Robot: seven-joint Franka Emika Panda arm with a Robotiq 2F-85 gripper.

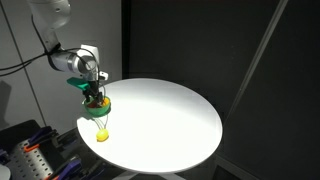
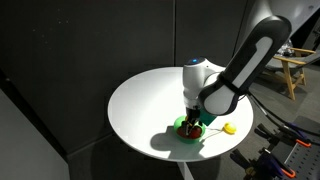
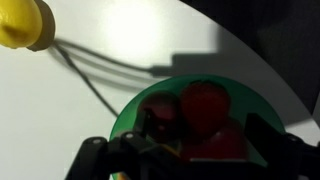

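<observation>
A green bowl (image 1: 97, 111) stands near the left edge of the white table, with round red fruits (image 3: 205, 106) and something darker red (image 3: 160, 112) inside. A bit of orange-yellow (image 1: 106, 101) shows at its side. Pointing down into the bowl is my gripper, its fingers apart around the red fruits and nothing clearly held. Its dark fingers hide part of the contents. A yellow lemon-like fruit (image 1: 102, 135) lies on the table outside the bowl, also visible as a yellow fruit (image 3: 18, 22) at the wrist view's upper left corner.
Most of the white round table (image 1: 165, 105) is bare. The bowl sits close to its rim. A wooden chair (image 2: 288, 65) stands well behind the arm, and dark equipment (image 1: 30, 155) is at the table's left side.
</observation>
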